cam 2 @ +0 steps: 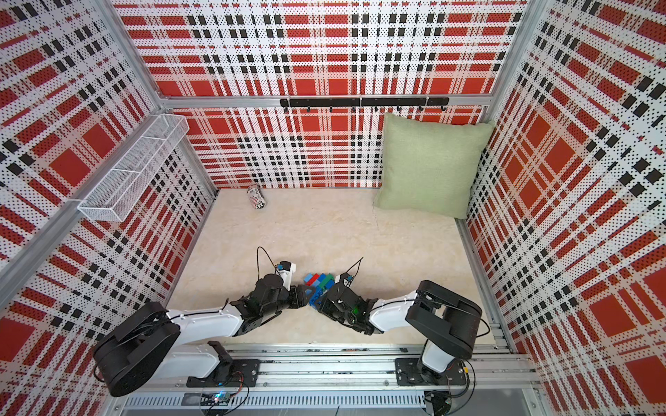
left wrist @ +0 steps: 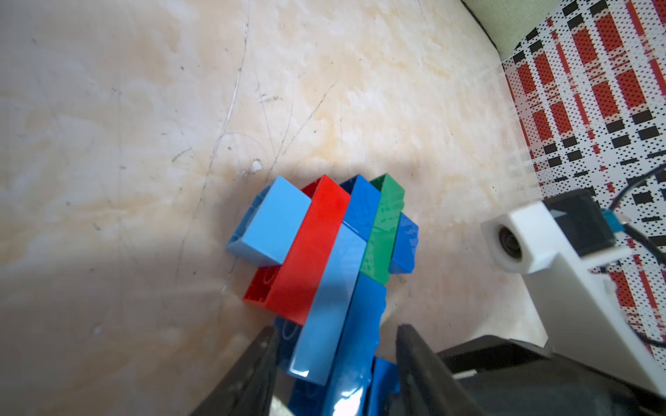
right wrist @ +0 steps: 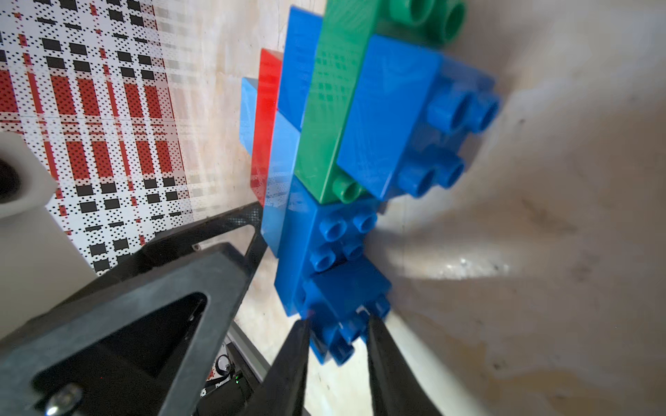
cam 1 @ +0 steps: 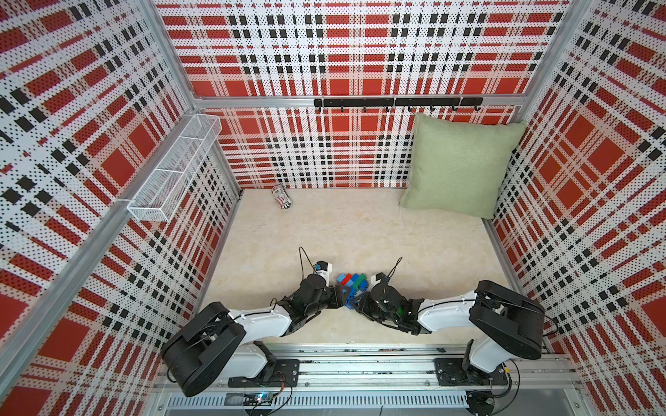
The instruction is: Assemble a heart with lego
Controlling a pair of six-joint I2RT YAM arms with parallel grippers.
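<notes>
Several joined bricks form one slanting assembly in the left wrist view: a light blue brick point(left wrist: 272, 220), a red brick point(left wrist: 312, 253), a long light blue brick point(left wrist: 331, 301), a green brick point(left wrist: 382, 232) and blue ones. My left gripper is part open around the assembly's near end, where the long light blue and a dark blue brick point(left wrist: 357, 336) lie between its fingers. At the lowest tip, my right gripper is shut on a small blue brick point(right wrist: 348, 284). That brick sits against a larger blue brick point(right wrist: 297, 242); whether their studs are fully seated cannot be seen.
A can point(cam 1: 281, 197) lies at the back left, and a green cushion point(cam 1: 461, 166) leans at the back right. A wire basket point(cam 1: 177, 170) hangs on the left wall. The tabletop point(cam 1: 347, 228) behind the bricks is free.
</notes>
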